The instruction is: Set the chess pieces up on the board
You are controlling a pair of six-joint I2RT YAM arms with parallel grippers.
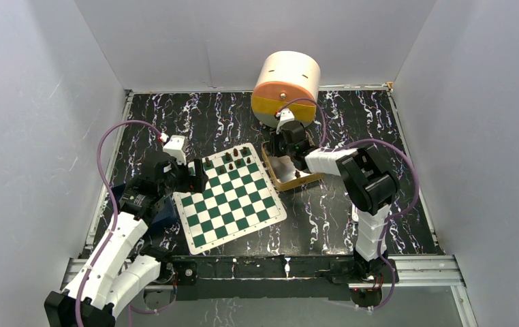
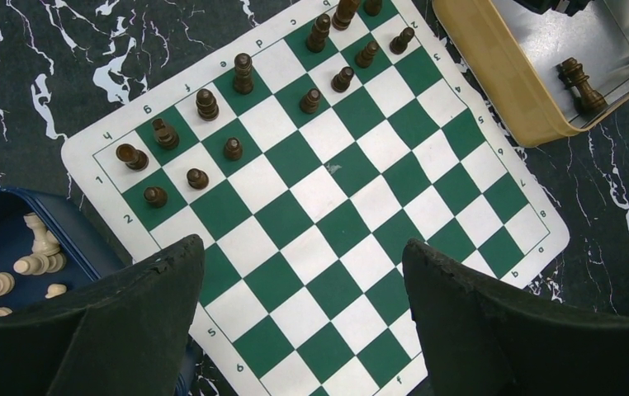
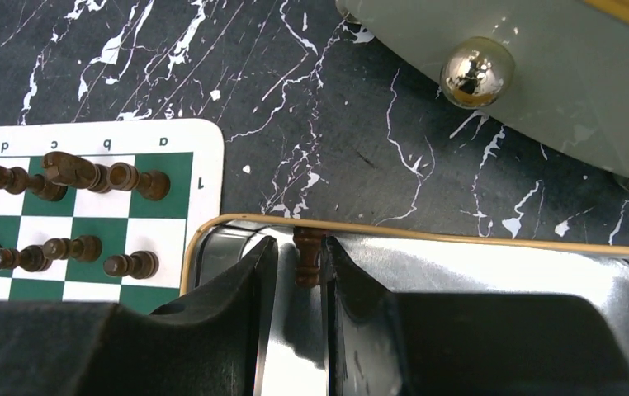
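Note:
Dark brown pieces stand upright on the green-and-white board (image 2: 328,198): a back row with a king-like tall piece (image 2: 345,11) and a knight (image 2: 164,134), and several pawns (image 2: 233,148) before it. In the right wrist view a dark piece (image 3: 308,262) is by the wall of the metal tray (image 3: 460,238). My right gripper is part open with its fingers on either side of that piece; a gap shows at the left finger. My left gripper hangs wide open and empty above the board. Another dark piece (image 2: 581,86) lies in the tray's near corner.
A blue bin (image 2: 55,216) with several light pieces stands left of the board. Behind the tray sits a cream, orange and yellow drum-like box (image 1: 285,85) with round knobs. Most of the board's middle and near half is empty.

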